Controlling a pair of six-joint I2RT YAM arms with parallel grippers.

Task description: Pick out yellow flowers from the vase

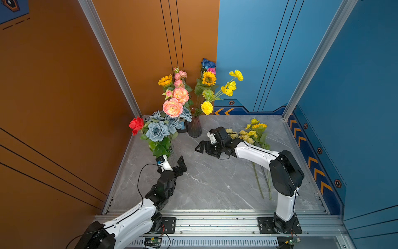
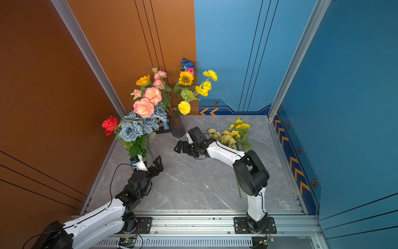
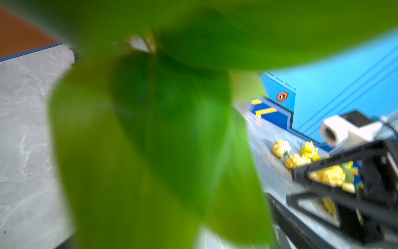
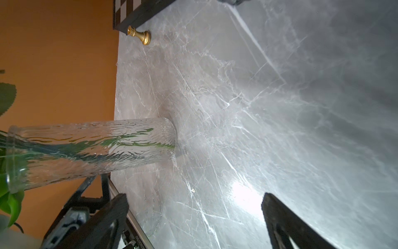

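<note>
Yellow flowers (image 1: pixel 228 88) and a sunflower (image 1: pixel 209 78) stand in the dark ribbed vase (image 1: pixel 194 127) at the back. Several cut yellow flowers (image 1: pixel 250 134) lie on the table at right, stems toward the front. At left front is the clear vase (image 4: pixel 95 149), upright, with blue-grey roses (image 1: pixel 157 131) and a red rose (image 1: pixel 136 125). My left gripper (image 1: pixel 171 161) stands open at the front of this vase; green leaves (image 3: pixel 165 132) fill its wrist view and hide much of the gripper. My right gripper is open and empty, right of the clear vase.
Pink roses (image 1: pixel 174 101) and an orange-yellow sunflower (image 1: pixel 165 80) rise behind the blue-grey ones. A gold chess piece (image 4: pixel 140 35) lies beside a chessboard's edge (image 4: pixel 141 14). The table's front middle is bare.
</note>
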